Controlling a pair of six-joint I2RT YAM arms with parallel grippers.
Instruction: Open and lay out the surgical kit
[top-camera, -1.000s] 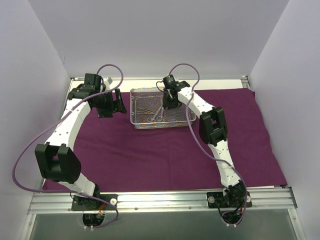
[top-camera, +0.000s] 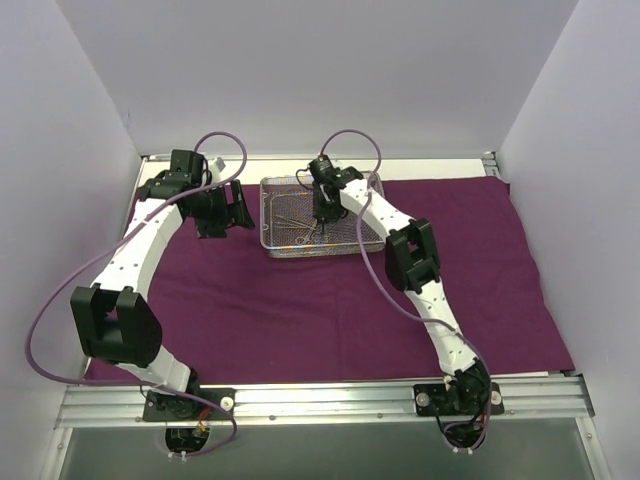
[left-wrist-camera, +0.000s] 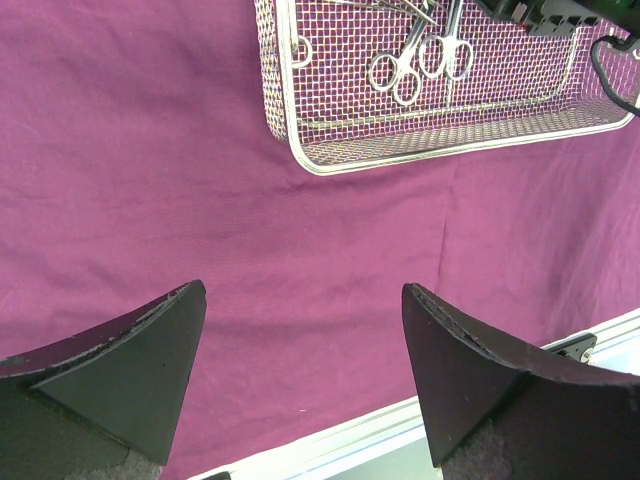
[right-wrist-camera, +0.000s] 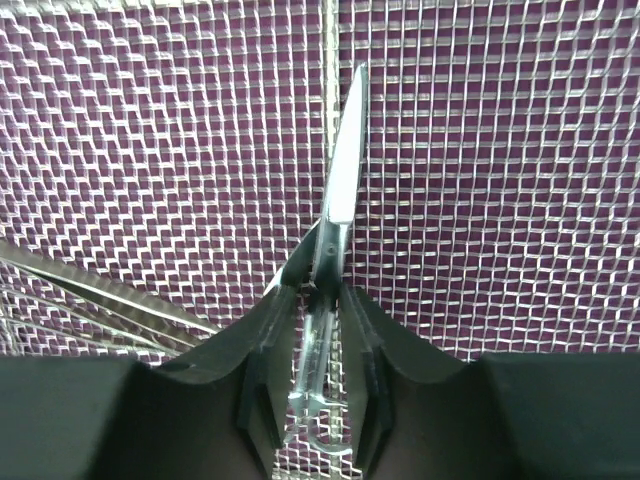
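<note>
A silvery wire-mesh tray (top-camera: 317, 251) lies on the purple cloth, with several metal instruments inside. Over it, my right gripper points down, its fingers a narrow way apart on either side of a pair of scissors (right-wrist-camera: 345, 170). Whether the fingers touch the metal cannot be told. Two ring-handled instruments (left-wrist-camera: 396, 76) show in the left wrist view near the tray's front wall. Left of the tray, my left gripper stands part open above bare cloth, nothing between its fingers.
Tweezer-like instruments (right-wrist-camera: 110, 295) lie close to the left of the right gripper. The purple cloth (top-camera: 250, 320) is bare in front of the tray and to its right. Grey walls (top-camera: 330, 80) enclose the back and sides.
My right gripper has moved left and slightly toward the front over the tray, now at the instruments. The tray has shifted slightly left at its right side, or the arm covers it differently. My left arm has moved down slightly.
</note>
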